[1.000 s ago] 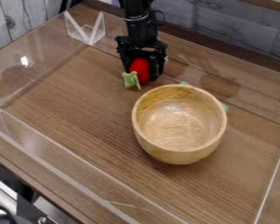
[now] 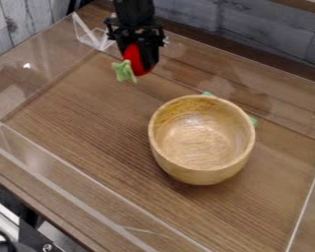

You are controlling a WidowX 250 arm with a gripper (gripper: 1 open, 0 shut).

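Observation:
My gripper [image 2: 131, 51], a dark shape at the top centre, is shut on a red object [image 2: 138, 59] with a pale green part [image 2: 123, 71] at its lower left. It holds this above the wooden table [image 2: 75, 128], toward the back. An empty tan bowl [image 2: 200, 138] rests on the right half of the table.
A small green piece [image 2: 252, 120] shows at the bowl's right rim, partly hidden. Clear plastic or white lines [image 2: 92, 30] lie at the back left. The left and front of the table are clear.
My gripper has risen with the red object, moving up and slightly left in the view, away from the bowl. The bowl has not moved.

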